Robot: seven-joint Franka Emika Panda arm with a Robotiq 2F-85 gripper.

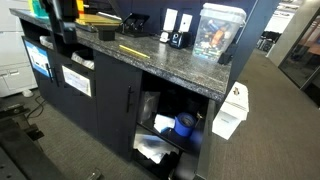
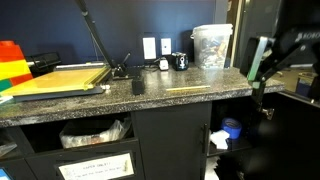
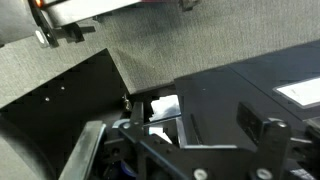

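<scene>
My gripper stands open in the wrist view, its dark fingers [image 3: 85, 147] spread wide with nothing between them. Below it lies the cabinet, seen from above: the swung-out black door [image 3: 72, 105] to the left and the dark front panel [image 3: 215, 105] to the right. Inside the opening, white crumpled stuff [image 1: 152, 148] and a blue round container [image 1: 184, 124] rest on shelves. The closed door [image 2: 172, 145] with its handle is left of that opening. In exterior view 2, part of the dark arm [image 2: 300, 35] hangs before the open door [image 2: 285, 130].
On the speckled countertop [image 1: 180, 66] are a clear bin [image 1: 218, 32], a yellow stick [image 1: 134, 52], small black appliances [image 1: 180, 39] and a yellow board [image 2: 65, 80]. A white box [image 1: 231, 112] stands on the floor to the right. Carpet before the cabinet is mostly clear.
</scene>
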